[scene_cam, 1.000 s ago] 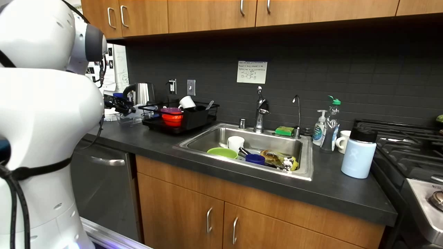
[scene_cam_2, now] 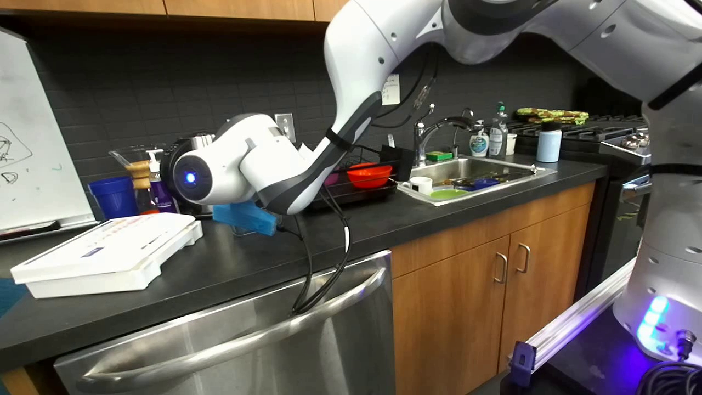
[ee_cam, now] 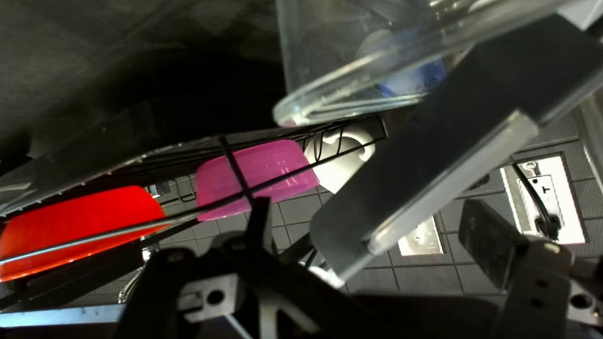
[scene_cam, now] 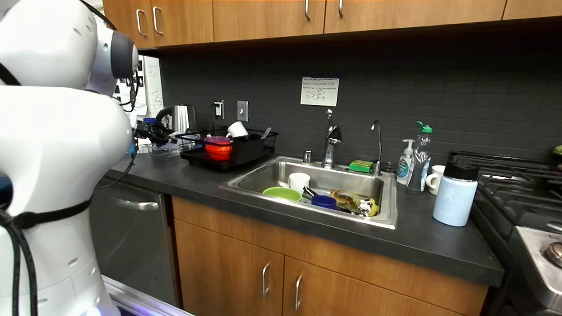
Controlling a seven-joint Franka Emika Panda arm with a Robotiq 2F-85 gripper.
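My open gripper (scene_cam: pixel 169 139) is at the far left of the counter, close to the steel kettle (scene_cam: pixel 184 118) and above a clear container (scene_cam: pixel 164 151). In the wrist view, the two dark fingers (ee_cam: pixel 492 240) stand wide apart. A dark grey slab with a pale edge (ee_cam: pixel 452 124) slants down from the upper right towards the space between them; I cannot tell what it is or whether it touches them. The clear container's rim (ee_cam: pixel 339 101) shows at the top. In exterior view 2 the arm hides the gripper.
A black dish rack (scene_cam: pixel 250 150) holds a red bowl (scene_cam: pixel 218 151), a pink bowl (ee_cam: pixel 260 175) and a white mug (scene_cam: pixel 237 129). The sink (scene_cam: pixel 387 197) contains several dishes. A white box (scene_cam_2: pixel 108 253) lies near the arm, with a blue cup (scene_cam_2: pixel 117 197) behind it.
The arm and gripper have shifted slightly to the right in exterior view 1. A bit of blue now shows beside the arm. The counter items have not moved.
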